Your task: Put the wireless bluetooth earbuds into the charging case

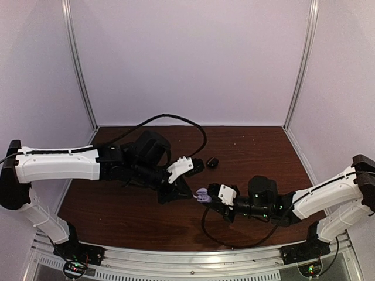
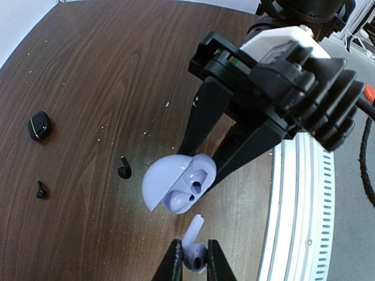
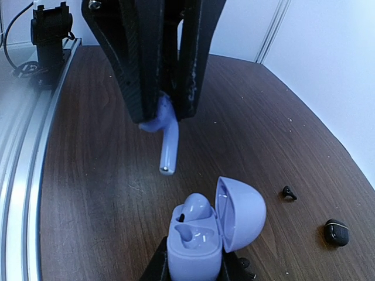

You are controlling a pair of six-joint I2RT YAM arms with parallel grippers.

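My left gripper is shut on a lavender earbud (image 3: pixel 169 143), stem pointing down in the right wrist view, just above the open charging case (image 3: pixel 193 252). My right gripper (image 1: pixel 214 202) is shut on that case (image 2: pixel 179 181), holding it with the lid tilted open. One well of the case shows a rounded lavender top, likely a seated earbud, though I cannot tell for sure; the other well looks empty.
A black case (image 2: pixel 39 125) and two small black earbuds (image 2: pixel 124 171) (image 3: pixel 288 192) lie on the wooden table. White walls bound the back and sides, with a metal rail along the front edge.
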